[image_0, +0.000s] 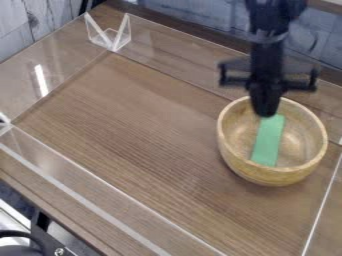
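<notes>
My gripper (267, 90) is raised at the upper right, blurred, over the back part of a tan round bowl (233, 154); its fingers are too smeared to tell how they stand. A green oblong object (266, 142) lies inside the bowl on the wooden table (120, 140).
A clear plastic piece (110, 32) stands at the back left of the table. The left and middle of the table are otherwise free. A black cable or fitting (27, 240) is at the lower left corner.
</notes>
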